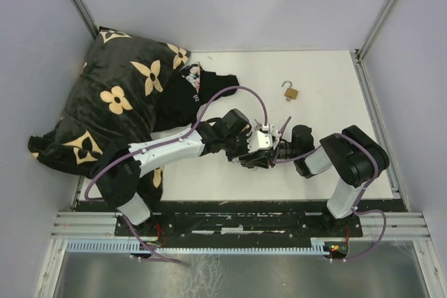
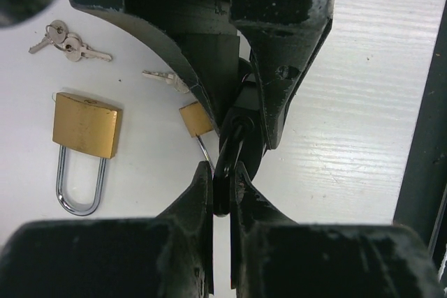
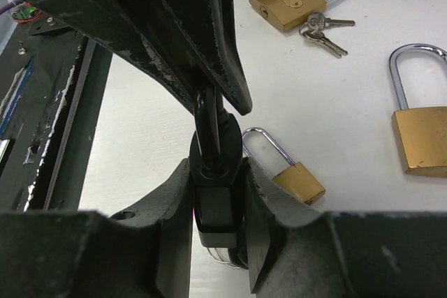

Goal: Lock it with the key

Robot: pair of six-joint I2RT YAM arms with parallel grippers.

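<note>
In the left wrist view, a black padlock (image 2: 241, 113) hangs between both grippers above the table. My left gripper is shut on its black shackle. From the right wrist side, the padlock's body (image 3: 215, 218) sits between the fingers of my right gripper; whether these press on it or stand slightly apart is hard to tell. Part of a thin metal ring (image 3: 222, 260) shows below the body. Any key at the padlock is hidden by the fingers. Seen from above, the two grippers meet near the table's middle.
On the white table lie a large brass padlock (image 2: 85, 127), a pair of keys (image 2: 64, 38), a small brass padlock (image 3: 299, 183) and another padlock (image 1: 290, 93) farther back. Dark cloth (image 1: 195, 92) covers the left side. The back right is mostly clear.
</note>
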